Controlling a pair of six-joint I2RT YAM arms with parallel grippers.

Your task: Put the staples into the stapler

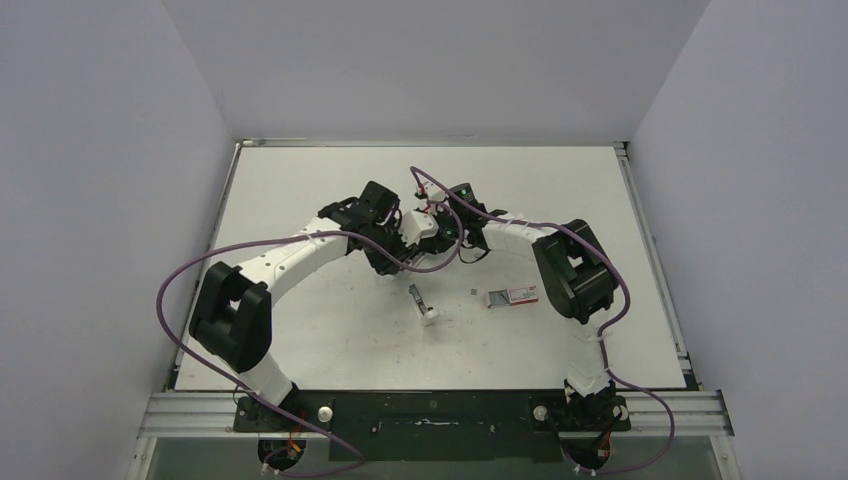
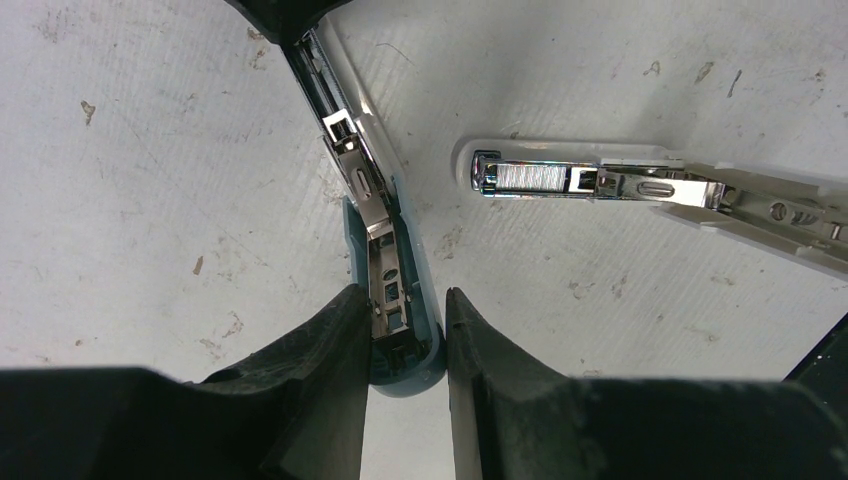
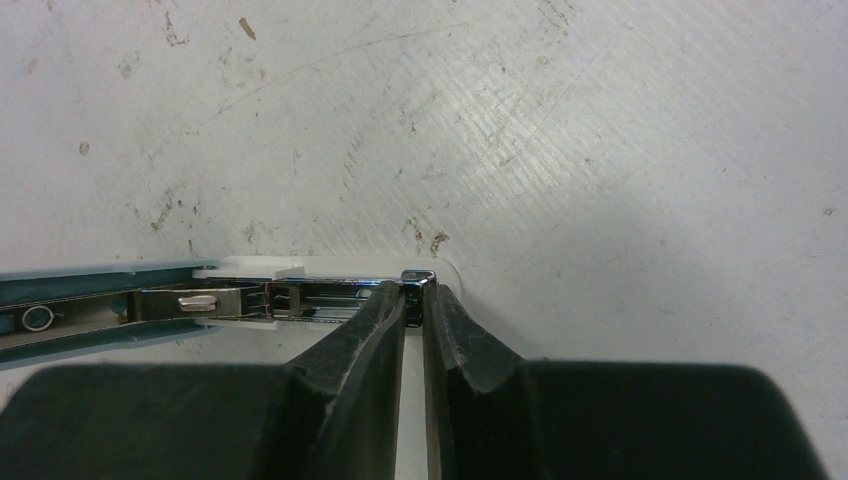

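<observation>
In the left wrist view an opened teal stapler (image 2: 420, 270) lies diagonally, my left gripper shut on its rounded teal end. My right gripper is at the far metal tip of this stapler's staple channel (image 3: 330, 297); its fingers are close together, and I cannot tell whether they grip the tip. The channel shows bare rails. In the left wrist view a second, pale stapler (image 2: 760, 200) lies open to the right, with a strip of staples (image 2: 530, 178) in its channel.
A red and white box (image 1: 522, 296) lies at the right of the table, with a small grey piece (image 1: 473, 292) beside it. The pale stapler (image 1: 428, 315) is in front of the grippers. The table's front and far parts are mostly clear.
</observation>
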